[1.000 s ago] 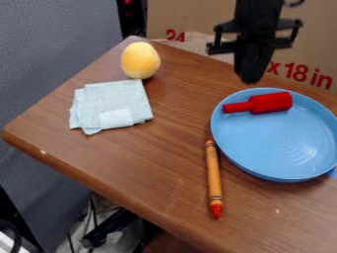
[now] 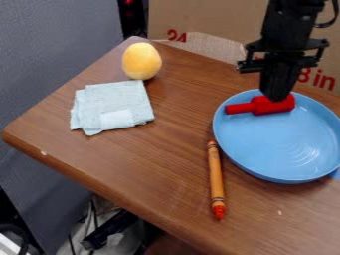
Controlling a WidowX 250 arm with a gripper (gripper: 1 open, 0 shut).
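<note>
The black gripper [image 2: 277, 88] hangs from the top right, its fingers down at a red cylindrical object [image 2: 245, 108] lying on the back part of a light blue plate [image 2: 275, 152]. The fingertips overlap the cylinder's right portion; whether they are closed on it I cannot tell.
An orange crayon [image 2: 216, 181] lies left of the plate. A folded pale cloth [image 2: 110, 106] and a yellow egg-shaped object [image 2: 142, 61] sit on the left of the wooden table [image 2: 119, 177]. Cardboard [image 2: 200, 22] stands behind; the table's left edge drops away.
The gripper has moved down and to the right, from above the plate to the red cylinder. The other objects look unmoved.
</note>
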